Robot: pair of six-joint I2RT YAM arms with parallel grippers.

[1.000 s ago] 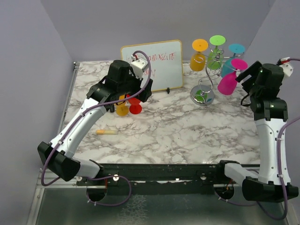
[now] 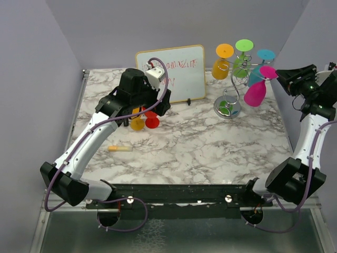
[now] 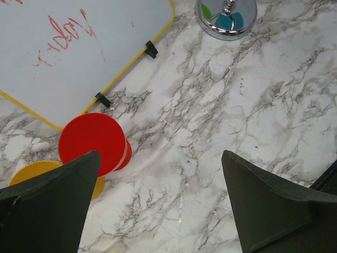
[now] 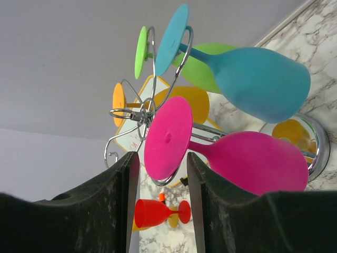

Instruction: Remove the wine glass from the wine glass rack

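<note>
A chrome rack (image 2: 227, 109) at the back right holds upside-down glasses: orange (image 2: 224, 51), green (image 2: 244, 45), blue (image 4: 257, 79) and pink (image 4: 256, 162). My right gripper is just right of the pink glass, its fingertips near that glass's foot and the rack's wire, part open with nothing clearly held between them. My left gripper hangs open over the left-middle of the table, above loose red (image 3: 92, 141) and yellow cups.
A whiteboard (image 2: 176, 75) lies at the back with red writing. A yellow-tipped pale stick (image 2: 120, 148) is at the left front. The middle and front right of the marble table (image 2: 200, 153) are clear.
My right gripper moved right and turned. The left arm and the glasses look essentially unchanged.
</note>
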